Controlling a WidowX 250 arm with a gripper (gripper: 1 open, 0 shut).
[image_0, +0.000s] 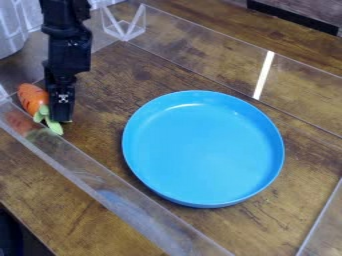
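My black gripper (59, 102) reaches down at the left of the workspace, its fingers open around a toy carrot (36, 101) with an orange body and pale green leaves. The carrot lies against the clear plastic wall at the left edge, partly hidden by the fingers. A large blue plate (201, 148) rests on the wooden floor to the right of the gripper, apart from it.
Clear walls (115, 197) border the wooden work area, with a white strip (263, 74) at the back right. Bare wood (147, 70) is free behind the plate and between it and the gripper.
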